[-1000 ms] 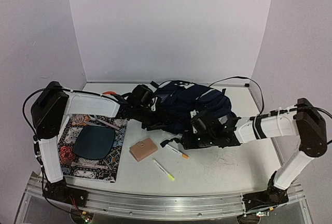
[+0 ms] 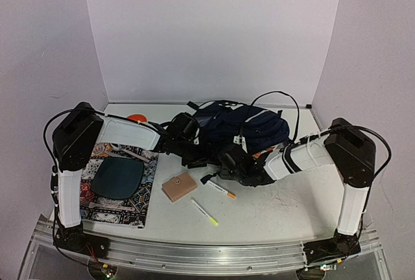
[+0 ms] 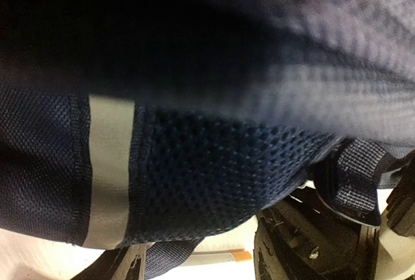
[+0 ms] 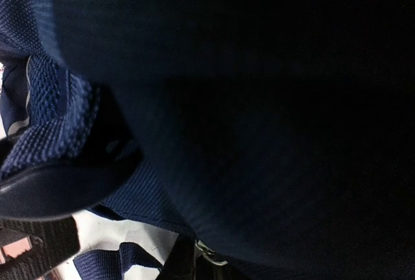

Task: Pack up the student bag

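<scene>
The dark navy bag [image 2: 249, 128] lies at the back middle of the table, and its cloth fills most of both wrist views. My left gripper is at the bag's front left edge, its fingers [image 3: 266, 257] apart below a mesh panel with a grey stripe. Close beside it at the front edge is my right gripper [image 2: 222, 168]; bag cloth covers most of its fingertips, so its grip cannot be judged. A pink-tan wallet [image 2: 179, 186], an orange-tipped marker [image 2: 222, 189] and a yellow-tipped marker [image 2: 205, 212] lie in front.
At the left, a dark green tray-like item [image 2: 118, 178] rests on a patterned mat [image 2: 150, 189]. Something orange [image 2: 137, 118] shows behind the left arm. A black strap end [image 2: 207, 179] touches the orange-tipped marker. Bare table [image 2: 285, 212] lies at the front right.
Over the last second my right gripper moved left along the bag's front, and the left shifted slightly right. The two now stand close together. Wallet and markers stayed put.
</scene>
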